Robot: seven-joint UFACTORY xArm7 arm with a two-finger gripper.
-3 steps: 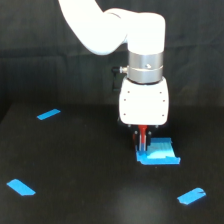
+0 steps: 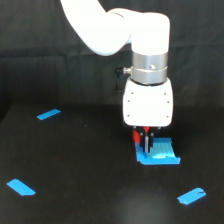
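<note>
My gripper [image 2: 148, 148] points straight down, low over a small blue tray-like object [image 2: 171, 161] with a paler blue inside. Its dark fingers overlap the tray's left part in the camera view; whether they touch it cannot be told. Something red [image 2: 136, 136] shows at the left beside the fingers, just under the white hand, with a bit more red close to them. Too small to make out are the gap between the fingers and whether anything is held there.
On the black table lie blue strips: one at the far left [image 2: 48, 114], one at the near left [image 2: 20, 187] and one at the near right [image 2: 191, 196]. The table's left and middle are otherwise bare. A dark curtain [image 2: 60, 70] hangs behind.
The hand has shifted slightly right and a little lower. The red now shows more to the left of the fingers, where before it was between or behind them. The tray looks unmoved.
</note>
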